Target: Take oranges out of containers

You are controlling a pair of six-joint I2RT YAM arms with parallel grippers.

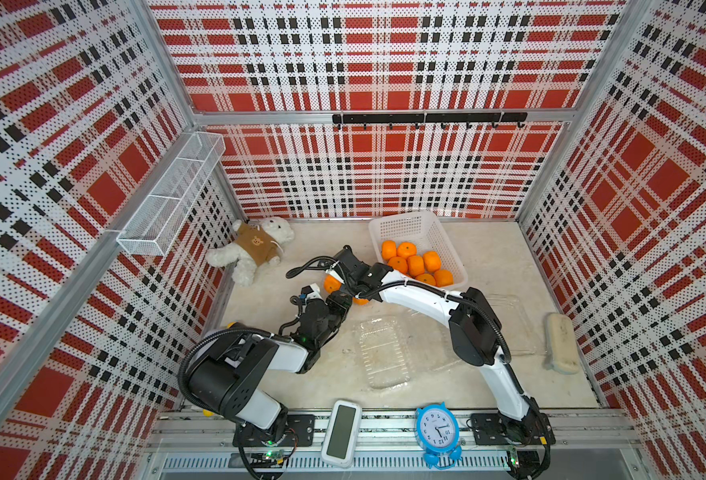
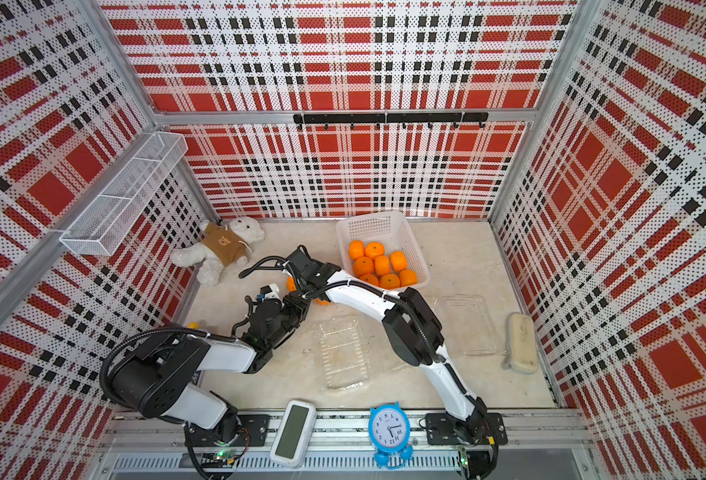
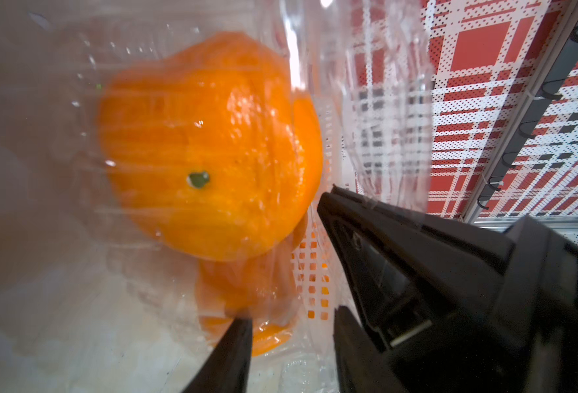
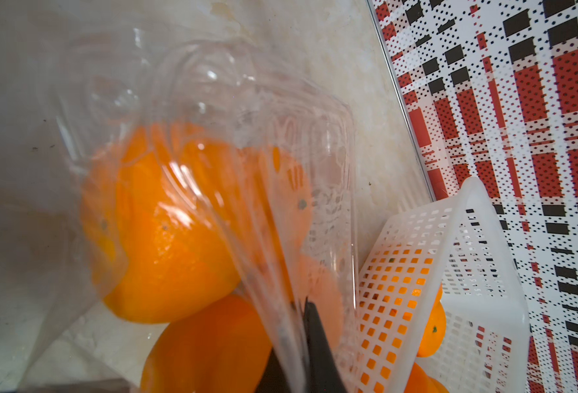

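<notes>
A clear plastic container with oranges (image 3: 217,150) lies left of the white basket, mostly under both arms in the top views. My left gripper (image 1: 337,304) is beside it; its fingers show part open at the lower edge of the left wrist view, below the oranges, with nothing clearly held. My right gripper is shut at the container's clear plastic edge, close to the oranges (image 4: 171,242); whether plastic is between its fingers is hard to tell. The white basket (image 1: 457,248) holds several oranges (image 2: 373,249).
A plush bear (image 1: 253,244) lies at the back left. Empty clear trays (image 1: 381,352) cover the front middle and right. A beige case (image 1: 562,342) lies at the right edge; a white device (image 1: 341,432) and blue clock (image 1: 437,428) sit at the front.
</notes>
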